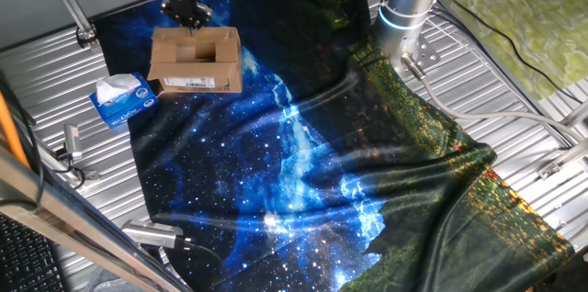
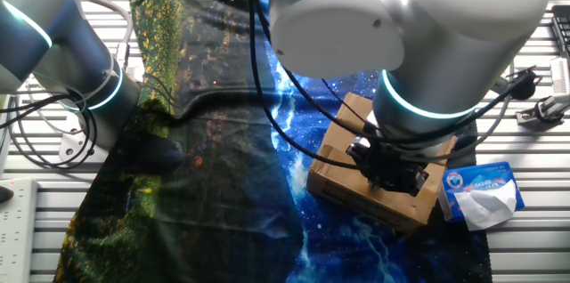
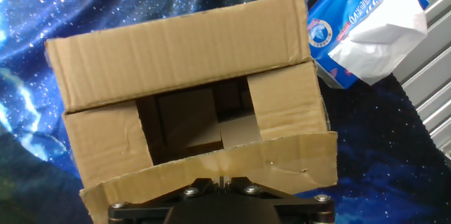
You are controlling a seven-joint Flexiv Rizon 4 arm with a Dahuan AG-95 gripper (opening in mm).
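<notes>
A brown cardboard box [image 1: 196, 72] stands on the starry cloth, its top partly open between the flaps. In the wrist view, the box's near flap [image 3: 296, 162] slants across the bottom, and the far flap [image 3: 183, 51] lies beyond the opening. My gripper appears shut, its fingertips together in front of the near flap. Nothing shows between them; whether they touch the cardboard is unclear. From the first exterior view, the gripper [image 1: 193, 28] is at the box's back edge. Brown cardboard surfaces show inside the opening; the rest in there is dark.
A blue tissue box [image 1: 124, 104] with a white tissue sticking out stands close beside the carton. The dark patterned cloth [image 1: 266, 182] is wrinkled but otherwise clear. A metal frame post [image 1: 69, 3] rises at the back left, and a small grey device [image 1: 154, 234] lies at the cloth's edge.
</notes>
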